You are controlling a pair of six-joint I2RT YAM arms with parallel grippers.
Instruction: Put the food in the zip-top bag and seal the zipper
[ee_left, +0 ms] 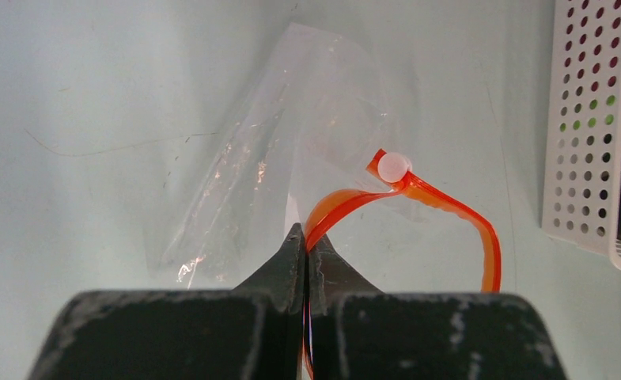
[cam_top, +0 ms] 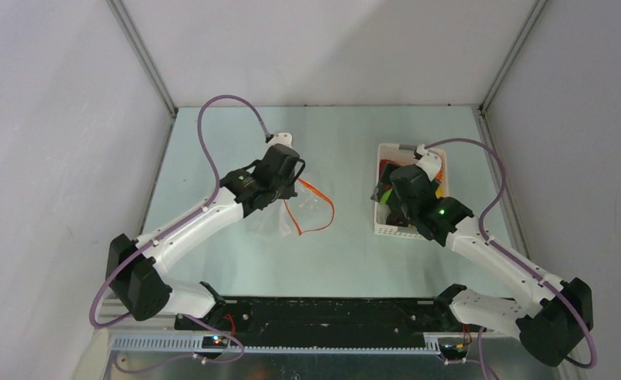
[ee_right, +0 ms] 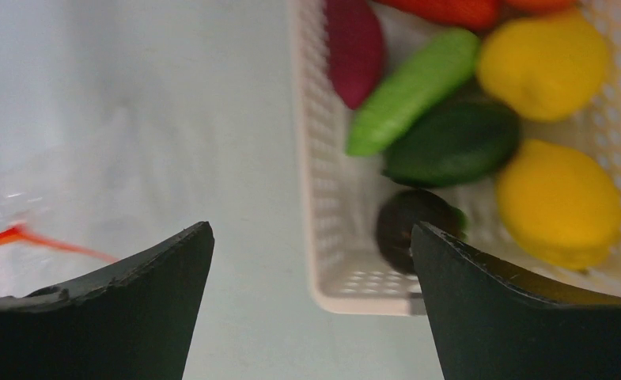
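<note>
A clear zip bag (ee_left: 267, 150) with an orange zipper (ee_left: 469, 218) lies on the pale table. My left gripper is shut on the zipper edge at the bag's mouth, which stands open in a loop. My right gripper is open over the white perforated basket (ee_right: 315, 198), nothing between its fingers. The basket holds food, blurred in the right wrist view: a green cucumber (ee_right: 414, 91), a dark green item (ee_right: 449, 146), yellow items (ee_right: 548, 67), a dark round one (ee_right: 406, 229), red and orange ones.
The basket (cam_top: 390, 231) stands right of the bag. The table (cam_top: 331, 265) is clear in front of both and behind them.
</note>
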